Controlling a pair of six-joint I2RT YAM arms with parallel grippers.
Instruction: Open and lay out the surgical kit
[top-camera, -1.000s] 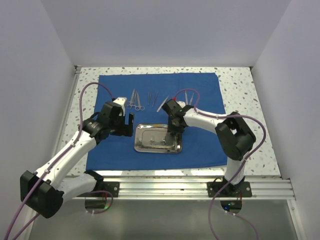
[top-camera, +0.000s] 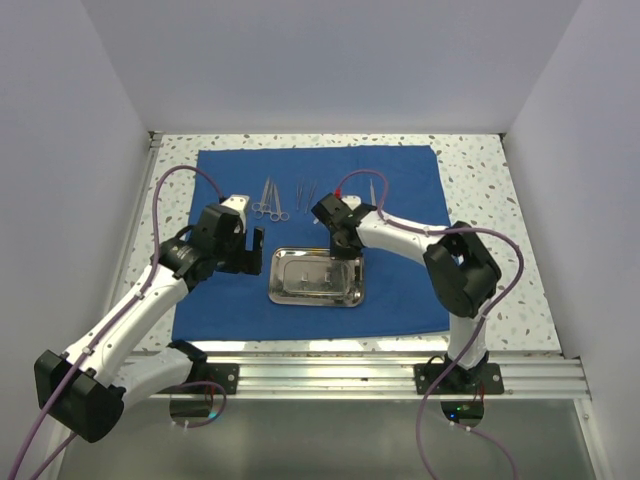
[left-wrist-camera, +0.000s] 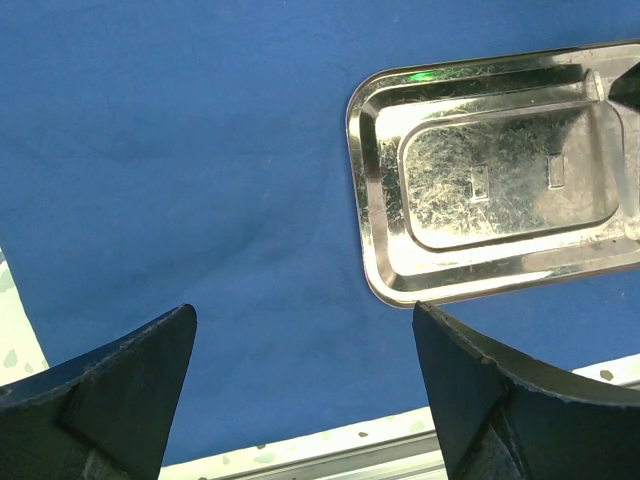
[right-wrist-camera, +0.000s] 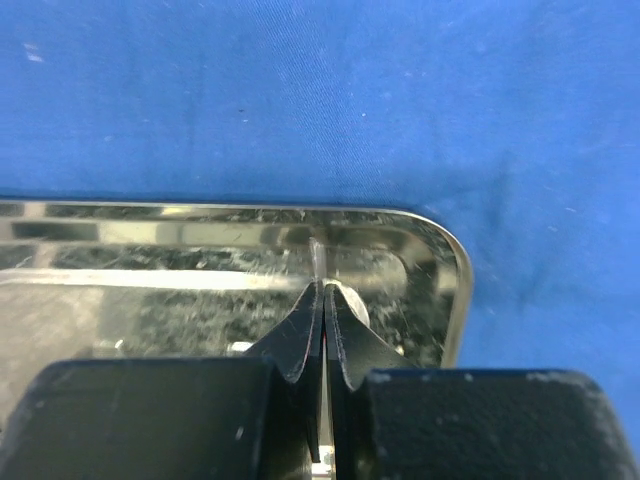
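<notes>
The silver tray (top-camera: 316, 299) lies open on the blue cloth. Over its far right corner my right gripper is shut. A thin pale instrument (right-wrist-camera: 318, 256) shows past its fingertips and lines up with them. The left wrist view shows a pale strip (left-wrist-camera: 627, 190) along the tray's right end. Left of the tray, my left gripper hangs open above bare cloth. Two scissor-like instruments (top-camera: 277, 205) and thin tweezers (top-camera: 299, 196) lie in a row behind the tray.
Another slim instrument (top-camera: 372, 188) lies behind the right gripper, partly hidden by it and its cable. Bare blue cloth (top-camera: 225, 313) spreads left of the tray and in front of it. A metal rail (top-camera: 325, 373) runs along the table's front edge.
My right gripper has shifted slightly left and toward the back over the tray's corner. Its fingers closed without getting hold of the thin pale instrument at the tray's right end. The left arm has drifted a little to the left. The tray has stayed in place.
</notes>
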